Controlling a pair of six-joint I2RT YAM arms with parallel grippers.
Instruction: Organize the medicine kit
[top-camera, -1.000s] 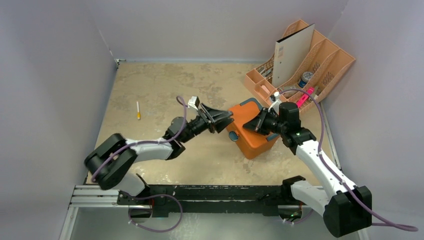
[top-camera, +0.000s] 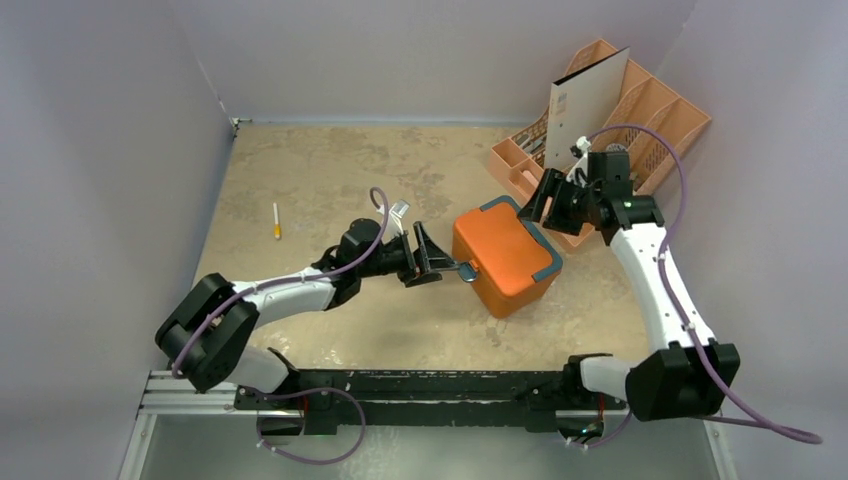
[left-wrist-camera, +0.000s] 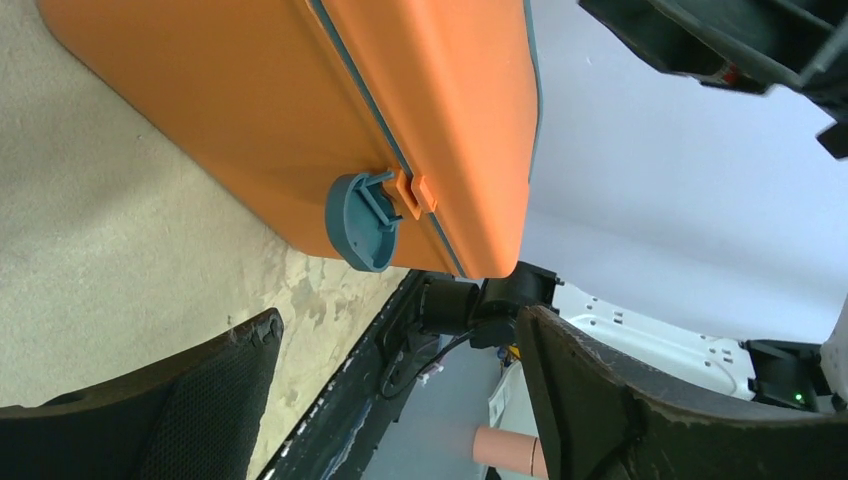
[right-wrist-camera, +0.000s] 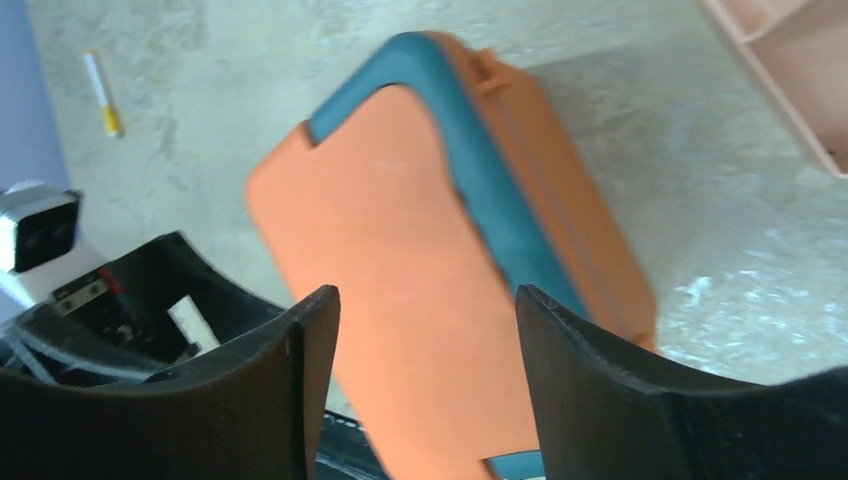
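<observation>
The orange medicine kit (top-camera: 505, 255) stands right of the table's middle, its lid down, with teal bands (right-wrist-camera: 490, 190) along the lid's ends. On its left side a round teal latch (left-wrist-camera: 360, 222) sticks out from an orange clasp, as the left wrist view shows. My left gripper (top-camera: 447, 262) is open close to that latch, fingers apart and nothing between them. My right gripper (top-camera: 540, 205) hovers above the kit's far right edge. In the right wrist view its fingertips (right-wrist-camera: 322, 310) stand apart over the lid, with nothing between them.
A tan organizer (top-camera: 665, 110) with compartments fills the back right corner, a white folder (top-camera: 590, 105) standing in it. The right arm crosses in front of it. A yellow-and-white stick (top-camera: 277, 222) lies alone at the left. The table's back left is clear.
My right gripper has risen off the lid, moved back and right toward the organizer, and opened. The left gripper has opened and now sits lower, nearer the latch. The kit has stayed put.
</observation>
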